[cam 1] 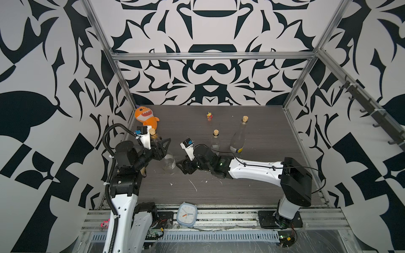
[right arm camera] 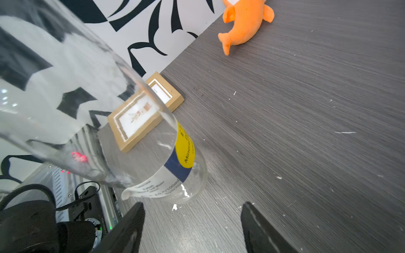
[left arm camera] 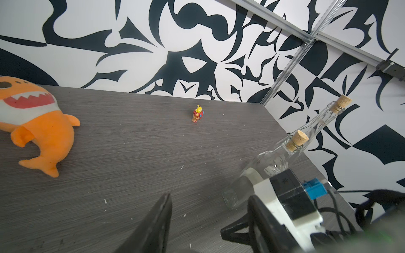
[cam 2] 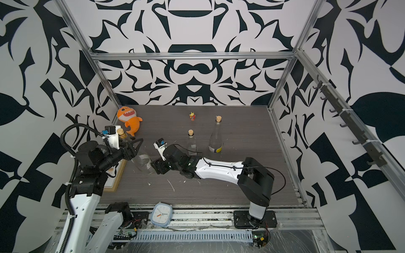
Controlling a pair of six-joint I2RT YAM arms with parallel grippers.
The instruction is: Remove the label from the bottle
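Observation:
A clear corked bottle leans tilted across the right wrist view, its base toward the table. Low on its body wraps a label, blue, yellow and white; the white end curls away from the glass. My left gripper is around the bottle's upper part and seems to bear it, though the contact is hidden and its fingers stand well apart. Beside the bottle's base is my right gripper, open, nothing between its fingers.
Two other corked bottles, one small and one tall, stand behind the right arm. An orange shark toy sits back left, a small figurine at the back. A wooden frame lies by the left edge. The front middle is mostly clear.

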